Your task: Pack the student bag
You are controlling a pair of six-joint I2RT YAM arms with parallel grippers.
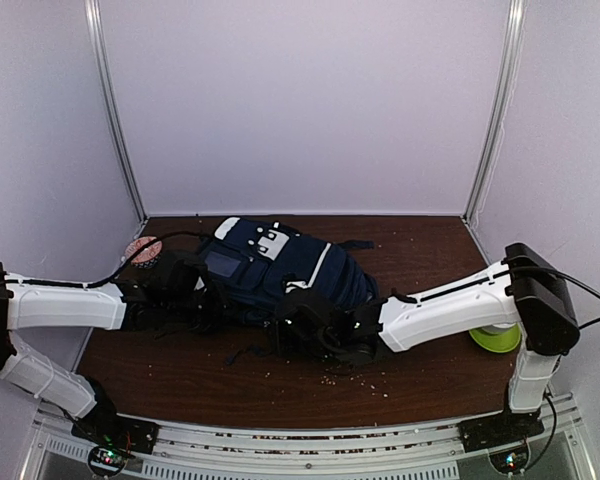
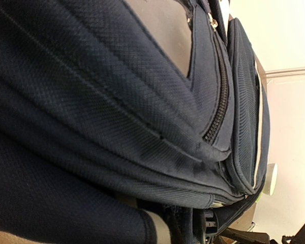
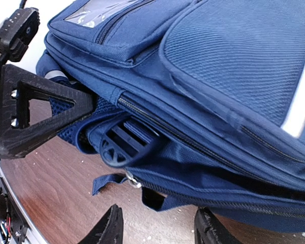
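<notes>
A dark blue backpack [image 1: 280, 262] with a white bear-like face on its front lies on the brown table, and its fabric fills much of the left wrist view. In the right wrist view my left gripper is shut at the bag's lower side, by a black buckle [image 3: 123, 145]; whether thin cloth is pinched there is hidden. My right gripper stands open below the bag's edge. A metal zipper pull [image 3: 133, 179] with a dark tab hangs just beyond the gap between its fingers, which hold nothing visible.
A green bowl [image 1: 495, 341] stands at the right, partly behind the right arm. A pinkish round item [image 1: 143, 249] sits at the back left, beside the bag. Pale crumbs [image 1: 345, 381] are scattered on the bare front of the table.
</notes>
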